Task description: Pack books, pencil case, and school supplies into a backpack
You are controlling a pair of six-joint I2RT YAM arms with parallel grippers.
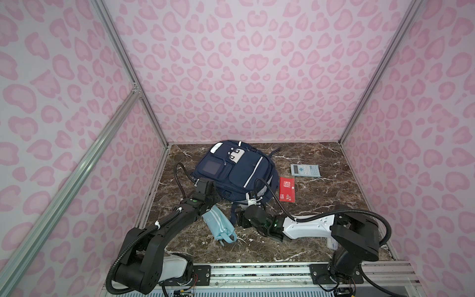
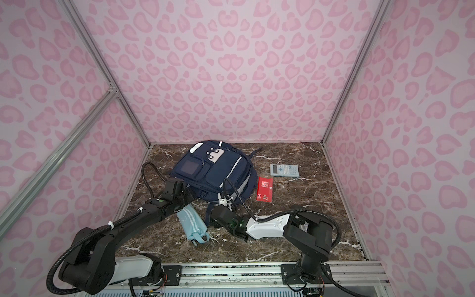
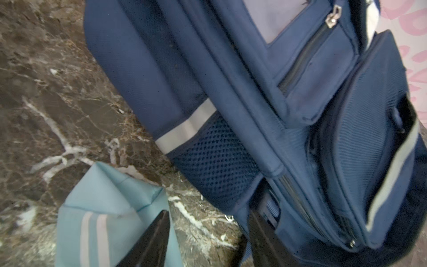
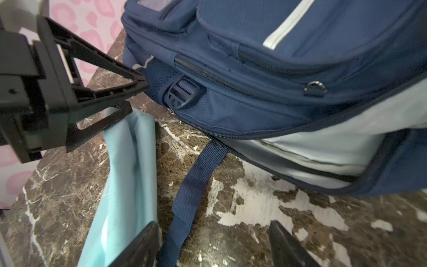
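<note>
A navy backpack lies flat, its front-side main zip open on a pale lining, seen in the right wrist view. A light-blue pencil case lies before it. My left gripper is open over the gap between case and backpack's side pocket, nothing between its fingers. My right gripper is open, low before the zip opening, with the case and a loose strap by its left finger. A red book and grey-blue calculator lie right of the backpack.
Pink patterned walls enclose the marble tabletop. Bare surface lies at the right and far left. A pale object is partly hidden beneath the right arm.
</note>
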